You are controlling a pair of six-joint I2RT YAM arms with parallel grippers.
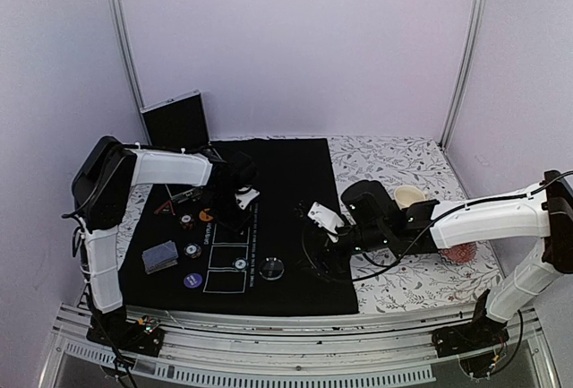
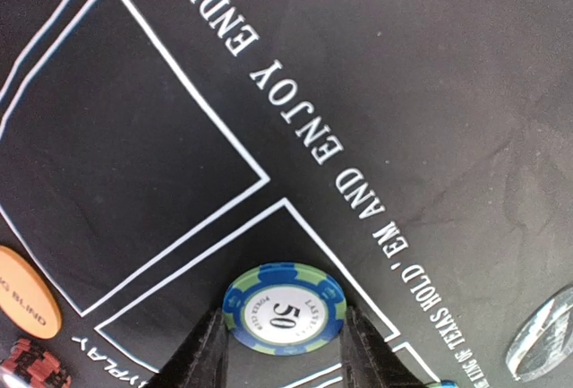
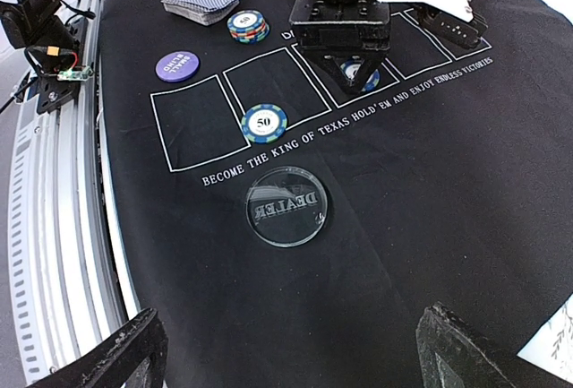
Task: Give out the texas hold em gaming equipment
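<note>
A blue-green 50 chip (image 2: pixel 285 309) is held over a printed box on the black mat, between the fingertips of my left gripper. The fingers stand close at its two sides; they press on it. Another 50 chip (image 3: pixel 264 123) lies in a neighbouring box. The clear dealer disc (image 3: pixel 286 207) rests on bare mat, ahead of my right gripper, which is wide open and empty. A purple small blind disc (image 3: pixel 177 66), a card deck (image 3: pixel 203 0) and a chip stack (image 3: pixel 248 26) sit beyond. An orange blind disc (image 2: pixel 27 293) is partly in view.
An open dark case (image 1: pixel 176 121) stands at the back left. A cream cup (image 1: pixel 408 195) and a round red patterned item (image 1: pixel 460 252) are near the right arm. The mat's right half is mostly free.
</note>
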